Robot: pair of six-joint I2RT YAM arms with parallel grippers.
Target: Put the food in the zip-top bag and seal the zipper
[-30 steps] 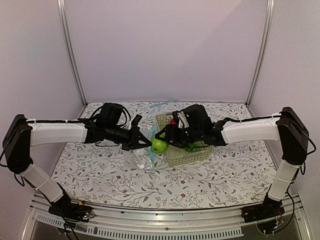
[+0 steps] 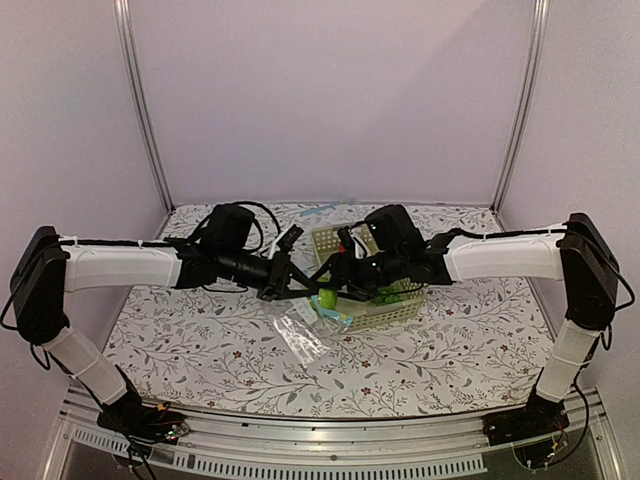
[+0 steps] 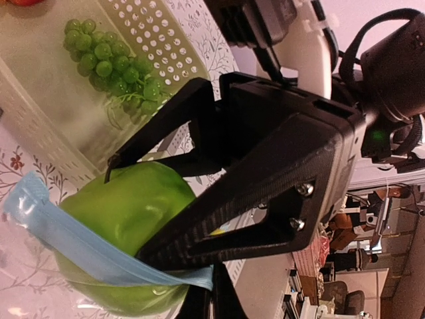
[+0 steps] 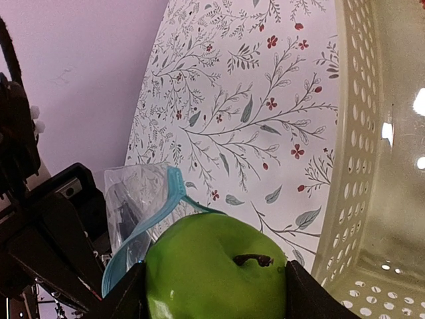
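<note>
A green apple (image 4: 216, 266) sits between the fingers of my right gripper (image 2: 328, 284), which grips it at the mouth of the clear zip top bag (image 2: 300, 330). My left gripper (image 2: 308, 292) is shut on the bag's blue zipper strip (image 3: 93, 239), holding the bag hanging from it. In the left wrist view the strip crosses in front of the apple. Green grapes (image 3: 109, 66) lie in the basket, with a red item (image 3: 23, 2) near them.
The cream perforated basket (image 2: 390, 315) stands beneath my right gripper and to the right of my left one. The floral table is clear to the left, right and front.
My left gripper has moved right, toward the apple, and the bag has swung with it. The apple now sits further behind the bag's mouth in the top view.
</note>
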